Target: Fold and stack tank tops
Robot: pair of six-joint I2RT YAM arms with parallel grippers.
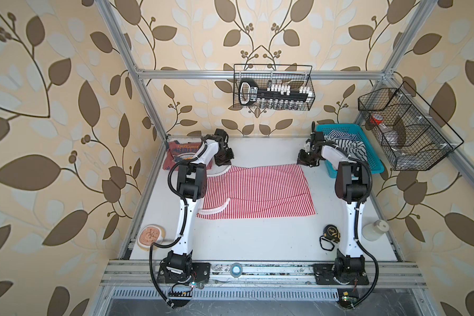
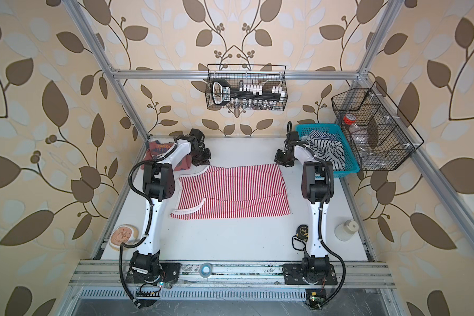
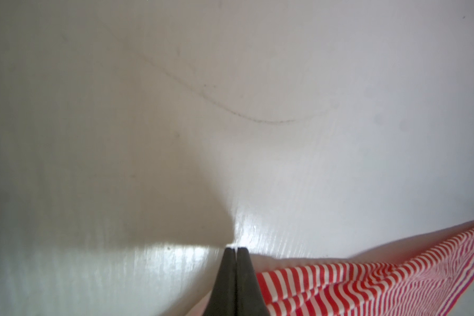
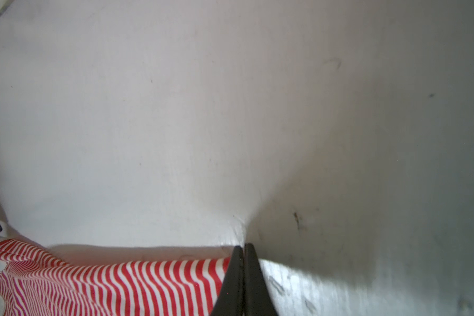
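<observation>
A red-and-white striped tank top (image 1: 263, 184) lies spread sideways on the white table, its white-trimmed straps and neckline toward the left. My left gripper (image 1: 229, 162) is at its far edge near the strap; in the left wrist view the fingers (image 3: 227, 287) are shut against each other, with striped cloth behind and to their right. At the far right corner is my right gripper (image 1: 301, 162), also shut. Striped cloth runs up to its fingers (image 4: 230, 289) from the left; whether any is pinched between them is hidden. The left arm covers part of the strap end.
A turquoise basket (image 1: 374, 158) holding black-and-white striped cloth stands at the back right. Folded reddish cloth (image 1: 174, 152) lies back left behind the left arm. A white bottle (image 1: 374, 230), black tape measure (image 1: 331, 233) and round box (image 1: 150, 236) sit near the front.
</observation>
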